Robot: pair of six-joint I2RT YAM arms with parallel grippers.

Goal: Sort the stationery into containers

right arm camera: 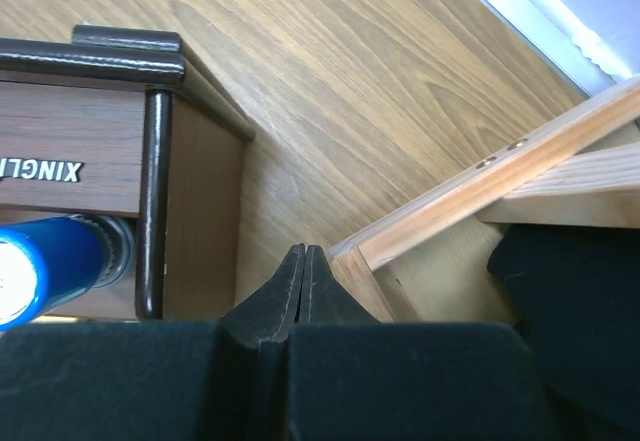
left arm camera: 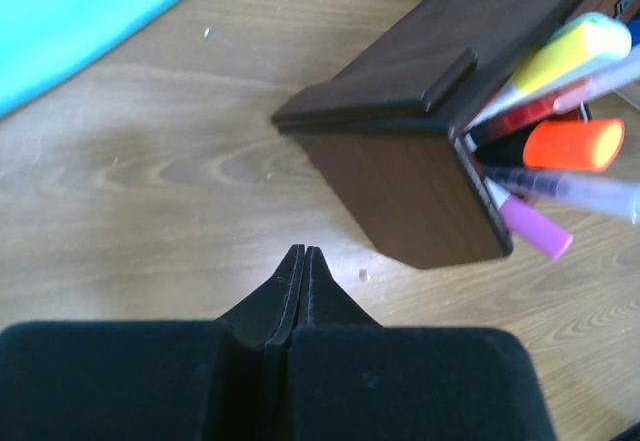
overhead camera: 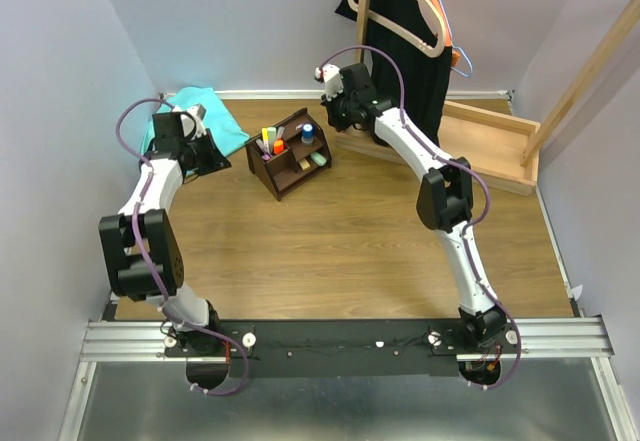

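A dark brown wooden desk organizer [overhead camera: 268, 174] stands on the floor near the back, left of centre. Its left compartment holds several markers, among them a yellow highlighter [left arm camera: 570, 56], an orange-capped marker [left arm camera: 575, 145] and a purple-capped pen [left arm camera: 535, 226]. A blue round item [right arm camera: 50, 266] sits in its right part, and small pale green and yellow pieces [overhead camera: 318, 159] lie in the lower shelf. My left gripper is shut and empty, to the left of the organizer. To its right, my right gripper is also shut with nothing between the fingers.
A turquoise cloth [overhead camera: 222, 119] lies at the back left, partly under the left arm. At the back right stands a wooden rack with a tray base [overhead camera: 490, 141] and hanging black clothing [overhead camera: 415, 91]. The floor in front of the organizer is clear.
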